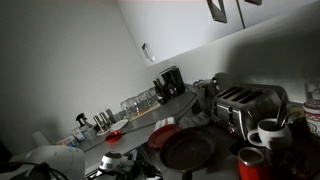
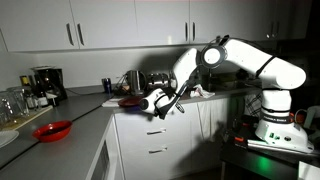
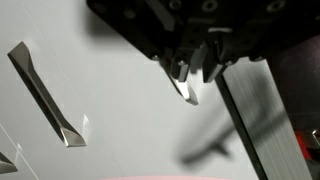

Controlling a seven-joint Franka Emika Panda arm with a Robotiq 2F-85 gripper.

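Note:
In the wrist view my gripper reaches in from the top, its dark fingers partly apart. Between and just beyond them shows the bright metal end of a handle (image 3: 190,95) on a pale drawer front (image 3: 120,110); the rest of that handle is hidden behind the gripper. Whether the fingers touch it, I cannot tell. The second exterior view has the gripper (image 2: 157,108) low against the white drawers (image 2: 135,140), just below the counter edge. Exterior view 1 catches only part of the arm (image 1: 55,160) at the bottom left.
Another bar handle (image 3: 45,95) lies left in the wrist view. On the counter are a dark pan (image 1: 188,150), a toaster (image 1: 248,108), a white mug (image 1: 271,134) and a red can (image 1: 252,164). A red bowl (image 2: 52,130) stands on the left counter.

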